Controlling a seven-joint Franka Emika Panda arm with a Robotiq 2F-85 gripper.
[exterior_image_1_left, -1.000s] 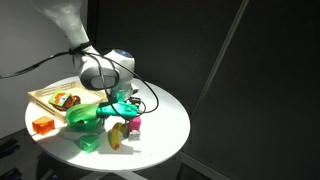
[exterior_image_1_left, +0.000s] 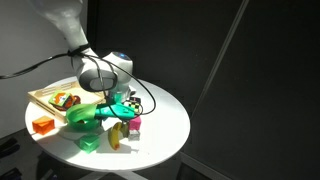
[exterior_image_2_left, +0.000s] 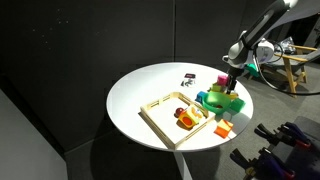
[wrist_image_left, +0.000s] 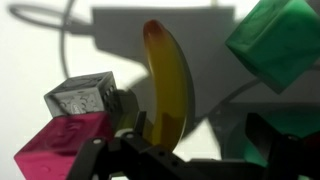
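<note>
A yellow banana (wrist_image_left: 172, 85) with a brown tip lies on the white table, running upward from between the fingers in the wrist view. My gripper is open, its left finger close to the banana's left side and its right finger well apart, near the green items. Whether either finger touches the banana cannot be told. From exterior view 1 the banana (exterior_image_1_left: 115, 135) is near the table's front, below the arm (exterior_image_1_left: 112, 70). The gripper's fingertips are hard to make out in the exterior views.
Right of the banana sit a grey-white block (wrist_image_left: 82, 95) and a pink block (wrist_image_left: 55, 150); a green block (wrist_image_left: 278, 42) is to its left. A green bowl (exterior_image_1_left: 80, 120), an orange block (exterior_image_1_left: 43, 125) and a wooden tray (exterior_image_2_left: 160, 122) with toys stand farther off. The table's right side is clear.
In exterior view 1 the hand has shifted very slightly down and left. The banana and blocks appear unmoved.
</note>
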